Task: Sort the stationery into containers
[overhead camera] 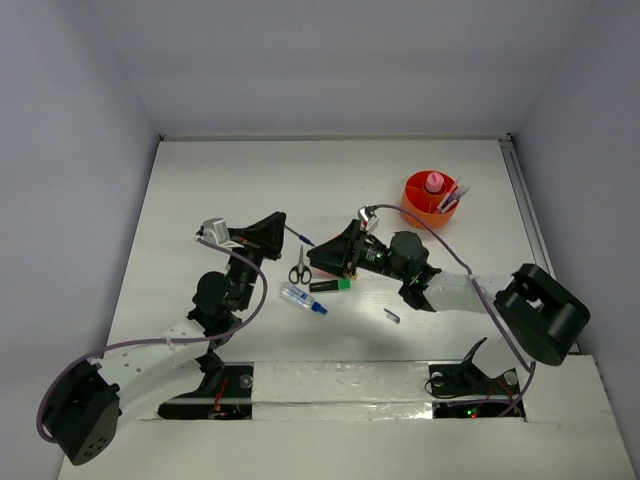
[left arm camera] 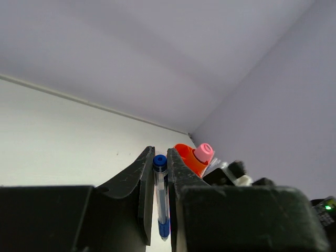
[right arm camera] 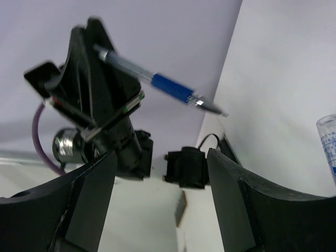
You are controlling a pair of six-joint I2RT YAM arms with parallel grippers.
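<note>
My left gripper (overhead camera: 276, 230) is shut on a blue pen (left arm camera: 163, 205), which sticks out from it toward the centre in the top view (overhead camera: 300, 236). My right gripper (overhead camera: 325, 250) stands open just right of that pen's tip, over the scissors (overhead camera: 300, 273) and a black-and-green marker (overhead camera: 330, 285). A blue-capped bottle-like item (overhead camera: 304, 299) and a small pen piece (overhead camera: 391, 316) lie on the table. The orange cup (overhead camera: 425, 208) at back right holds a pink item (overhead camera: 434, 182) and several pens.
The table (overhead camera: 215, 170) is otherwise clear at the back and left. Walls surround it at the back and sides.
</note>
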